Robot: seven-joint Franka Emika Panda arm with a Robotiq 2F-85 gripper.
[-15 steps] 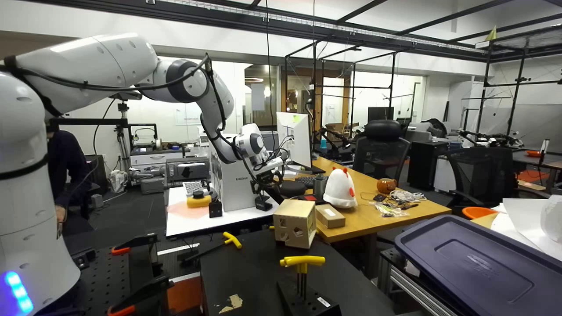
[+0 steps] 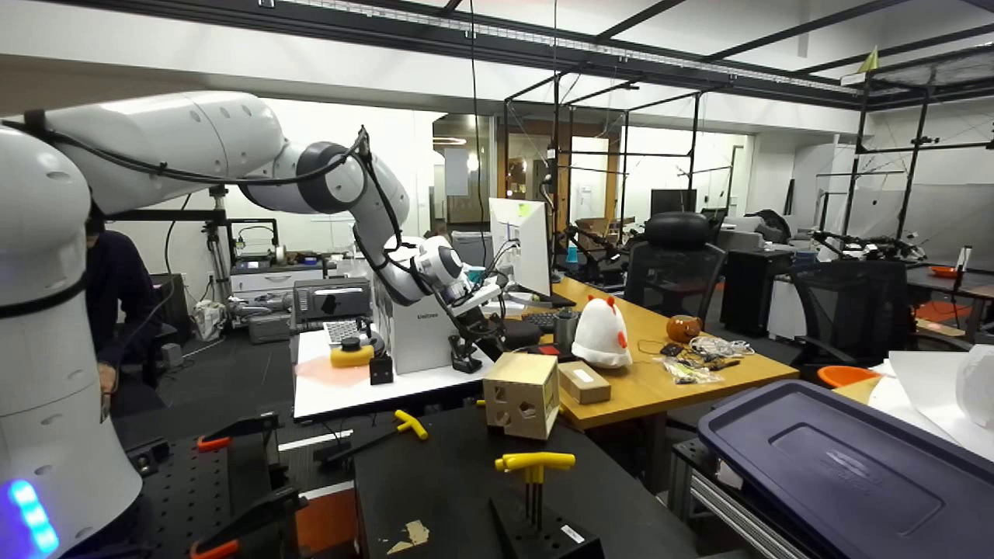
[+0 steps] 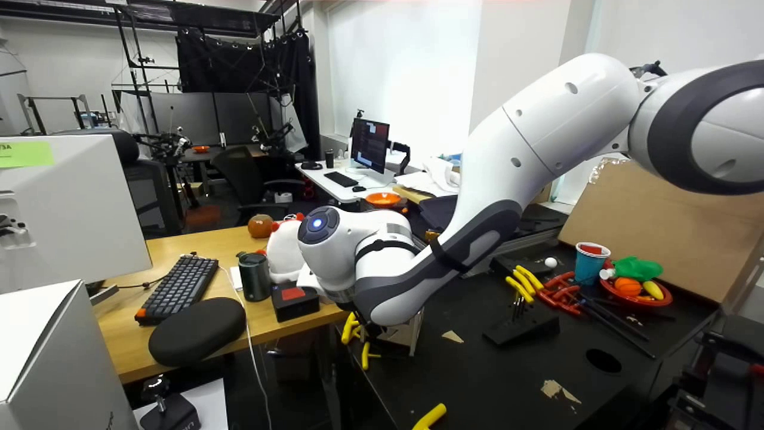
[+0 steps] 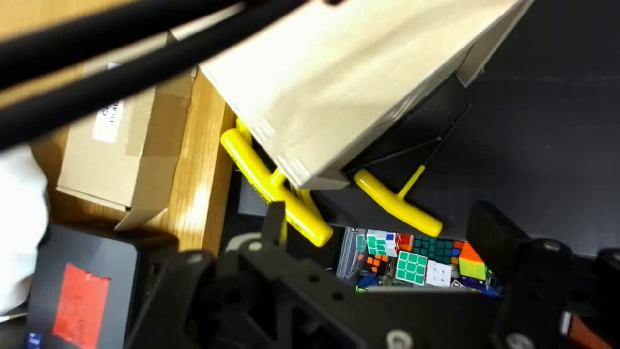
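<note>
My gripper is open, its two dark fingers wide apart with nothing held between them. Below it in the wrist view, a yellow T-handle hex key (image 4: 398, 203) lies on the black table by its edge. Another yellow T-handle (image 4: 276, 186) appears by the left finger, partly overlapping more yellow behind it. A light wooden box (image 4: 343, 75) stands beside these handles; in exterior view 1 the box (image 2: 522, 396) shows cut-out shapes, with my gripper (image 2: 477, 345) above and left of it. The arm hides much of the box in exterior view 2.
A stand (image 2: 540, 531) holds upright yellow T-handle keys. Another yellow handle (image 2: 411, 425) lies near the table's left edge. A cardboard box (image 2: 584, 382) and white plush (image 2: 602, 334) occupy the wooden desk. In exterior view 2, pliers (image 3: 562, 292) and a red plate (image 3: 637, 297) sit farther right.
The arm has come down a little in exterior view 1, its upper links and wrist now lower. The wooden box and the yellow handles have stayed where they were.
</note>
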